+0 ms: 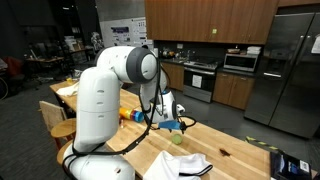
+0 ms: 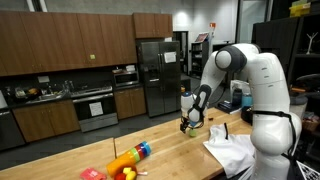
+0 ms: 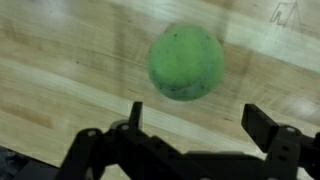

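A round green object (image 3: pixel 186 62) lies on the wooden table, seen from above in the wrist view. Exterior view 1 shows the same green object (image 1: pixel 177 139) near the middle of the table, just below my gripper (image 1: pixel 174 128). My gripper is open, its two dark fingertips wide apart with bare wood between them. In the wrist view the green object sits ahead of the fingertips, not between them. Exterior view 2 has the hand low over the table, with the green object (image 2: pixel 193 132) small and partly covered by it.
A crumpled white cloth (image 1: pixel 182 165) lies nearby on the table. Several bright toy-like items (image 2: pixel 128 160) are grouped on the table's other side. A small dark thing (image 1: pixel 224 152) and a black object (image 1: pixel 288 166) lie to the right. Bare wood surrounds the green object.
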